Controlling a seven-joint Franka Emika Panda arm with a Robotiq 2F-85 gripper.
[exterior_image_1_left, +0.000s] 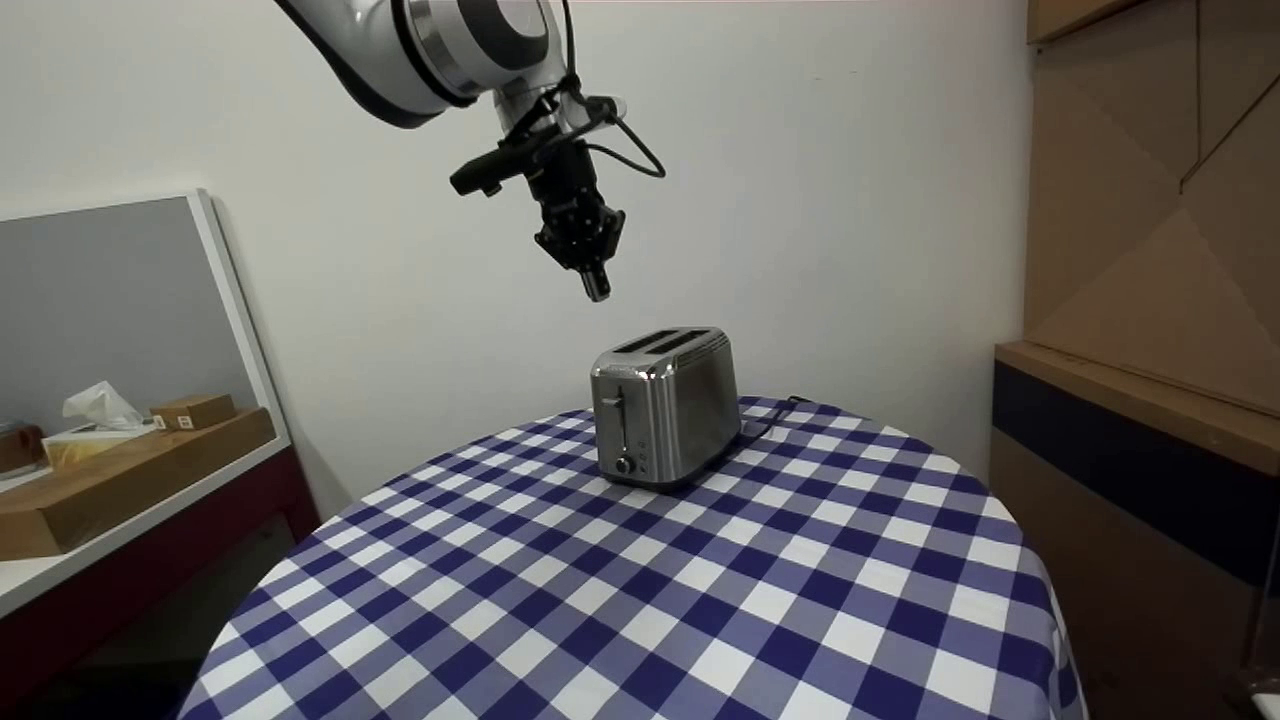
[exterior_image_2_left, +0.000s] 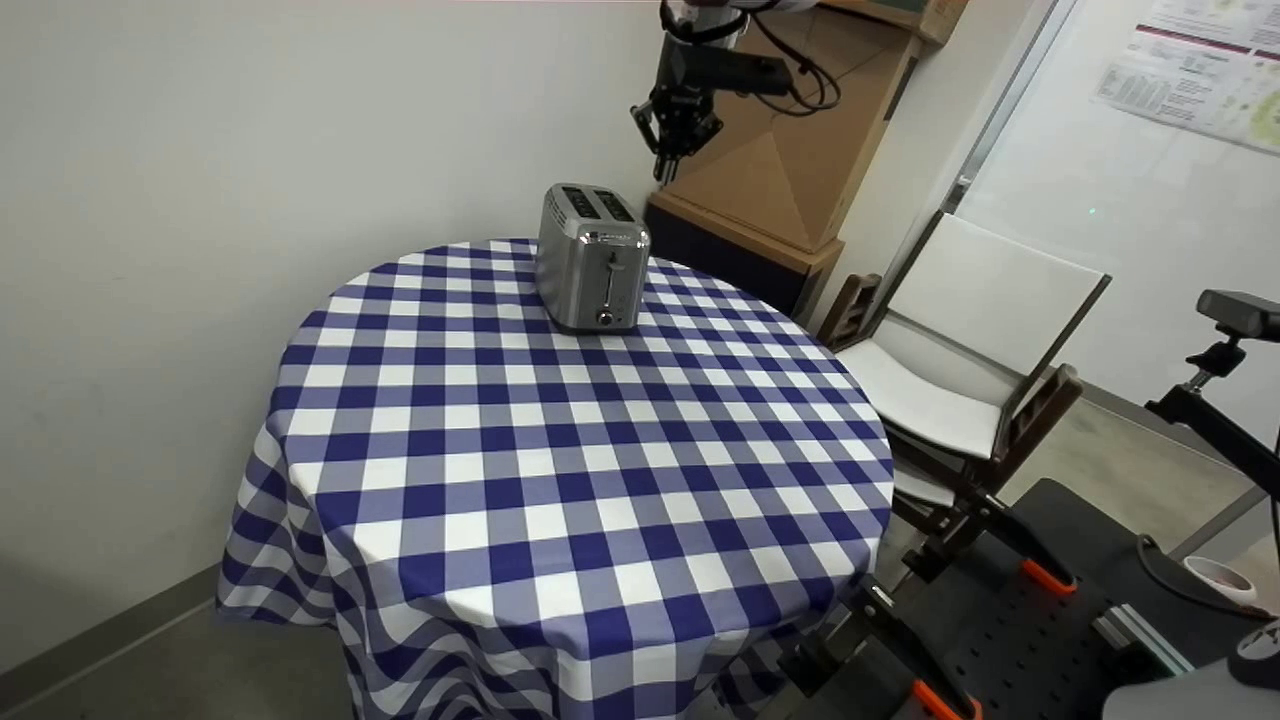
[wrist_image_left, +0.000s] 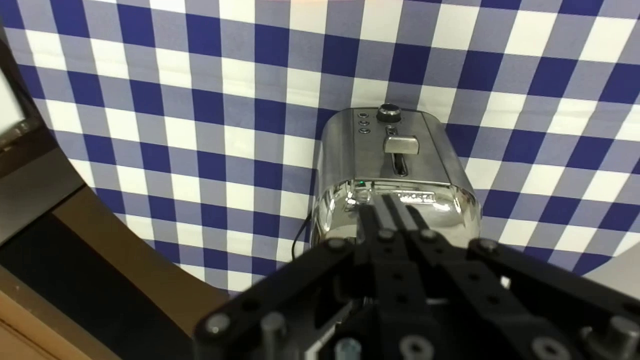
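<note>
A silver two-slot toaster (exterior_image_1_left: 666, 408) stands upright on the table covered with a blue and white checked cloth (exterior_image_1_left: 672, 576). Its front lever (wrist_image_left: 400, 144), knob (wrist_image_left: 388, 113) and small buttons show in the wrist view, with the lever near the upper end of its track in exterior view 1. My gripper (exterior_image_1_left: 596, 289) hangs in the air above the toaster, pointing down and apart from it. The two fingers are together, with nothing visible between them. In the wrist view the gripper covers part of the toaster's top, so the slots are hidden there.
A dark cord (exterior_image_1_left: 780, 414) runs from behind the toaster. Cardboard boxes (exterior_image_2_left: 768, 156) stand beyond the table, close to the arm in exterior view 2, and a wall is behind. The cloth in front of the toaster is clear.
</note>
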